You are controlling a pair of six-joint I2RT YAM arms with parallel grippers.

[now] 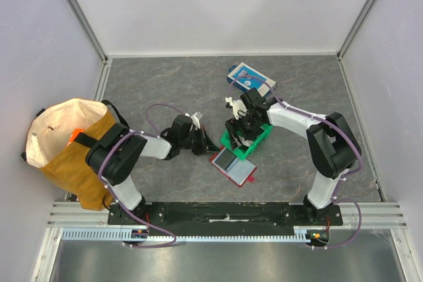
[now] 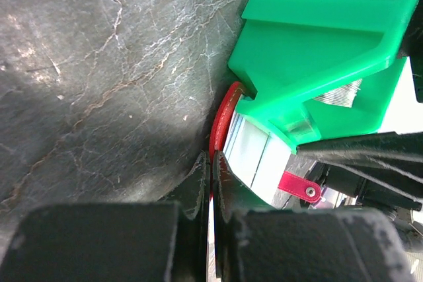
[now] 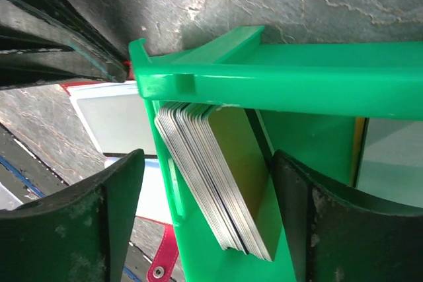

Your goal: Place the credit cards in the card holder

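Observation:
Inside the green tray [image 1: 242, 154] a tight stack of cards [image 3: 211, 176] leans on edge. My right gripper reaches down around that stack, its fingers part open. The right-hand fingertip [image 3: 284, 170] is close against the stack, while a gap shows on the left side. The card holder [image 1: 238, 168] lies spread on the table below the tray, with a red edge, pale panels and a red snap strap [image 2: 299, 186]. My left gripper is shut, its tips at the holder's red rim; whether the rim is pinched cannot be made out.
A blue and white box [image 1: 250, 78] lies behind the tray. At far left stands an open tan bag [image 1: 82, 163]. The tray overlaps the holder's edge, and both arms work close together there. The grey table is clear at the back left.

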